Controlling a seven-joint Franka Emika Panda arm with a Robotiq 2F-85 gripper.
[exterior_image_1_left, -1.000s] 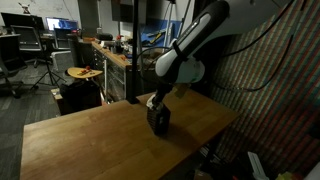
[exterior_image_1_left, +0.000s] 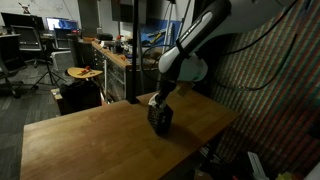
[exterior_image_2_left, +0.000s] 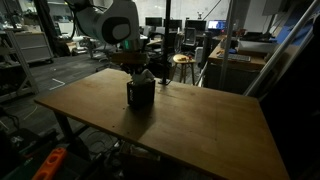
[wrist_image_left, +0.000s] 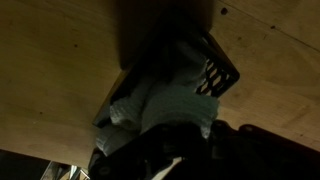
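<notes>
A black basket (exterior_image_2_left: 133, 97) with perforated sides stands on the wooden table (exterior_image_1_left: 80, 140). My gripper is over it, pointing down, shut on a pale grey cloth (wrist_image_left: 180, 104). In the wrist view the cloth bunches in front of the fingers, and part of it lies within the basket's outline. Exterior view 2 shows the cloth (exterior_image_2_left: 145, 76) at the basket's top opening. Cloth and shadow hide most of the basket's inside, so I cannot tell how much of the cloth rests in it.
The tabletop is bare around the basket, with wide free room on the side away from the arm's base (exterior_image_2_left: 117, 25). A stool (exterior_image_2_left: 182, 60) and desks stand beyond the table.
</notes>
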